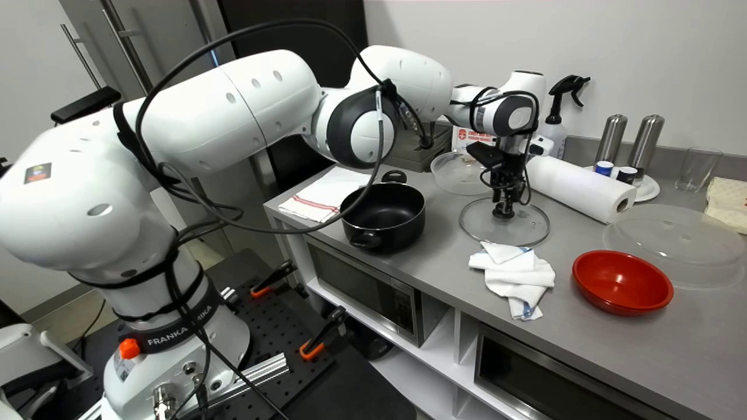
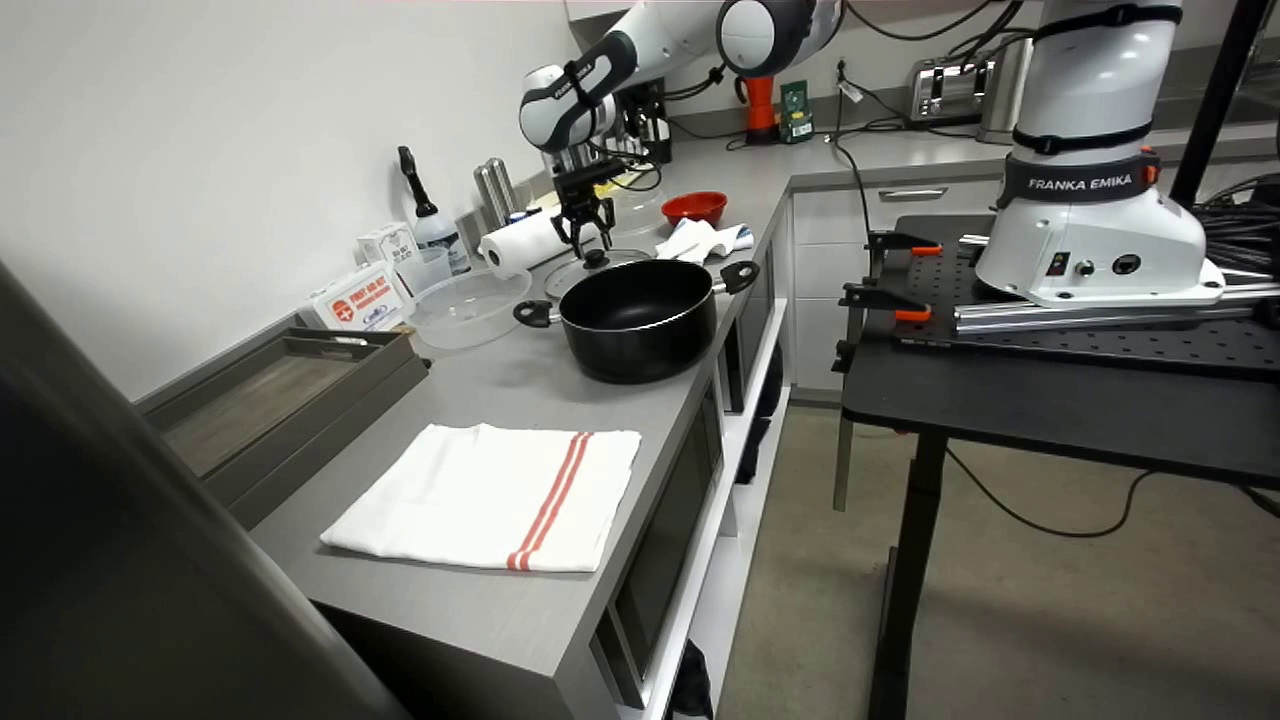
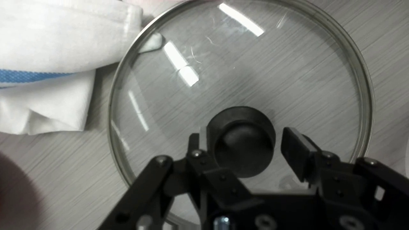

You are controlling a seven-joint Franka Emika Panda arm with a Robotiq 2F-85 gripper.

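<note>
A round glass lid [image 3: 306,76] with a metal rim and a black knob [image 3: 243,147] lies on the grey counter. My gripper is over the lid, pointing down, with its fingers on either side of the knob. It stands part open: the left finger is close against the knob, though touch is hard to tell, while a clear gap shows on the right. In exterior view 1 the knob shows just beneath the gripper. An empty black pot [image 1: 383,213] stands uncovered nearer the arm's base.
A crumpled white cloth [image 1: 515,276] lies against the lid's near side, with a red bowl [image 1: 621,282] to its right. Behind are a paper towel roll [image 1: 581,188] and clear plastic covers [image 1: 676,245]. A folded towel [image 2: 486,498] lies beyond the pot.
</note>
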